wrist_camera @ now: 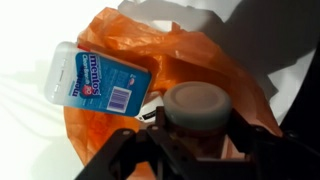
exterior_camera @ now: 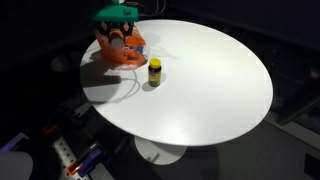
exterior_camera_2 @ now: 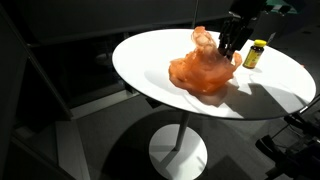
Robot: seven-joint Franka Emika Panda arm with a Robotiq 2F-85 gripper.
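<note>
An orange plastic bag (exterior_camera_2: 203, 72) stands crumpled on the table, at the far left side in exterior view 1. In the wrist view, my gripper is at the bag's mouth, shut on a white-capped bottle (wrist_camera: 197, 104). The bottle's lower body is mostly hidden by the fingers and the bag. Beside it, a blue-and-white Mentos container (wrist_camera: 98, 80) lies across the bag's rim. In exterior view 1, the arm's green-topped hand (exterior_camera: 117, 14) hangs over the bag (exterior_camera: 122, 57).
A dark bottle with a yellow cap (exterior_camera: 154, 73) stands upright on the white round table (exterior_camera: 205, 80), apart from the bag. The rest of the tabletop looks clear. Floor lies beyond its curved edge.
</note>
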